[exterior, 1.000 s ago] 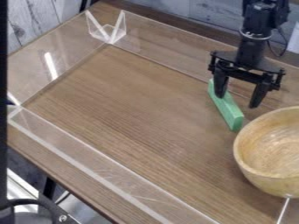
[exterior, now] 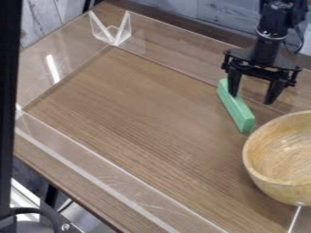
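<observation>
The black gripper (exterior: 253,84) is at the upper right of the wooden surface, its two fingers spread apart in an open stance. Below its left finger lies a long green block (exterior: 237,110), angled from upper left to lower right, its top end beside that finger. Whether the finger touches the block is not clear.
A large tan bowl (exterior: 277,168) fills the lower right, close to the green block's lower end. A clear acrylic V-shaped piece (exterior: 112,30) sits at the top left. The middle and left of the wooden surface (exterior: 122,127) are clear.
The gripper has shifted very slightly, with its arm a little changed in angle. The green block and bowl show no visible movement.
</observation>
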